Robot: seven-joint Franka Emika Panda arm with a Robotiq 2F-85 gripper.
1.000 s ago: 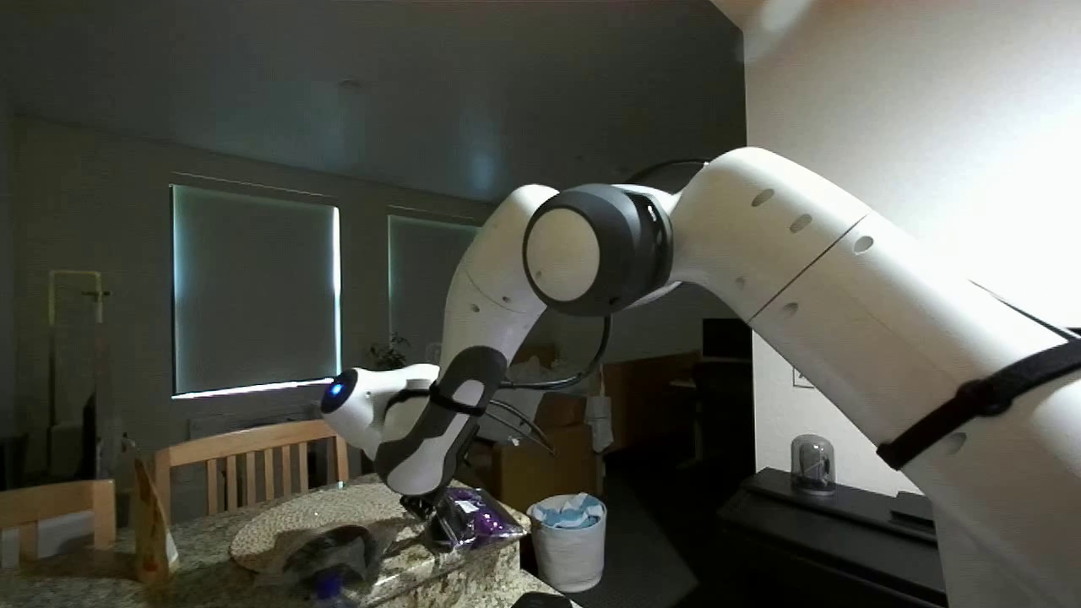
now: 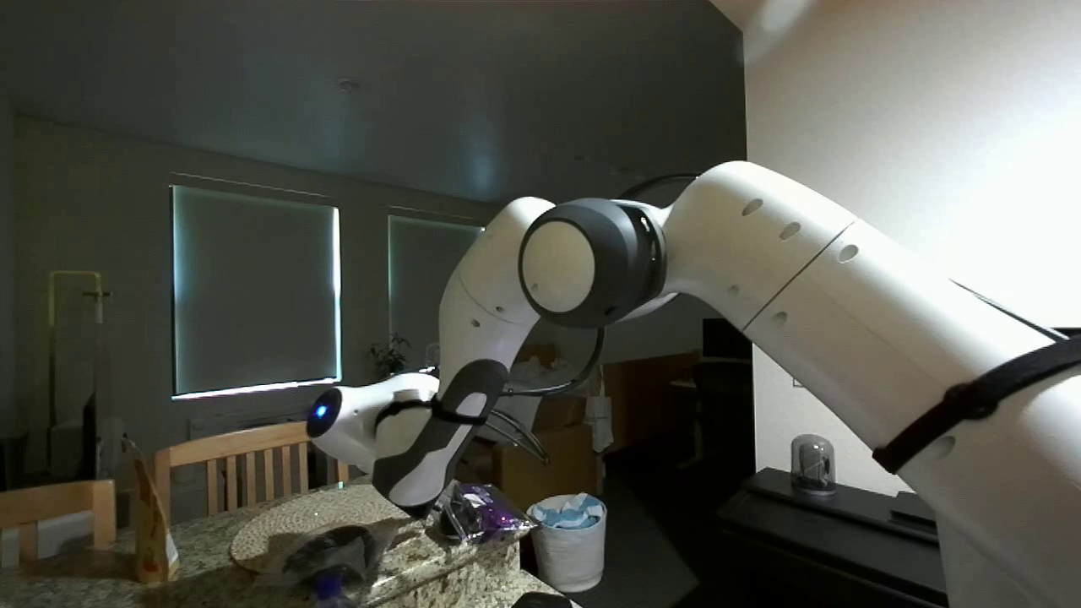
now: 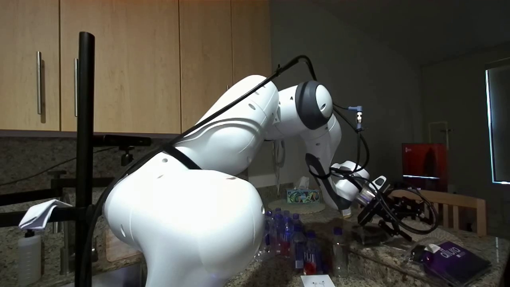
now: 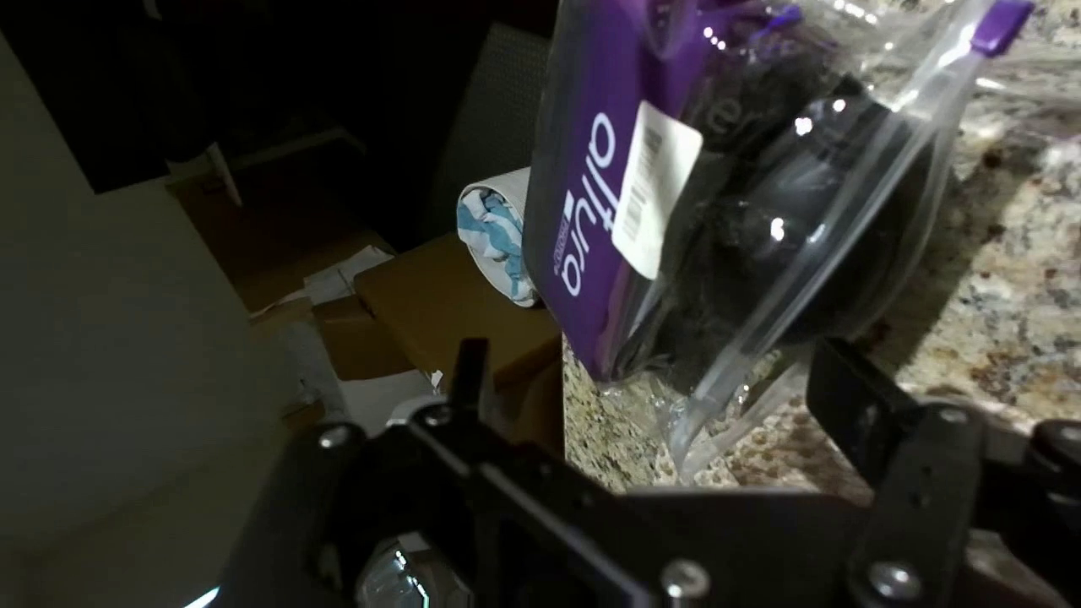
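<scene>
A clear zip bag (image 4: 801, 294) with a purple slider holds something dark and rounded and a purple box (image 4: 583, 223) marked "altura" with a white barcode label. It lies at the counter's edge, and the box reaches past that edge in the wrist view. My gripper is open, its black fingers (image 4: 471, 380) set wide apart on either side of the bag's lower end. Whether either finger touches the plastic, I cannot tell. In exterior view 2 the purple package (image 3: 449, 258) rests at the counter's right end, just below the gripper; the arm hides the fingertips in exterior view 1.
A white bin (image 2: 569, 547) stands on the floor beyond the counter's end. Several bottles (image 3: 291, 234) crowd the counter near a tissue box (image 3: 303, 196). Another dark bagged item (image 2: 329, 552) lies by the round woven mat (image 2: 279, 522). Wooden chairs (image 2: 238, 476) line the far side.
In exterior view 1 the arm has come down, its wrist lower and a little to the left. The purple package appears shifted slightly to the right.
</scene>
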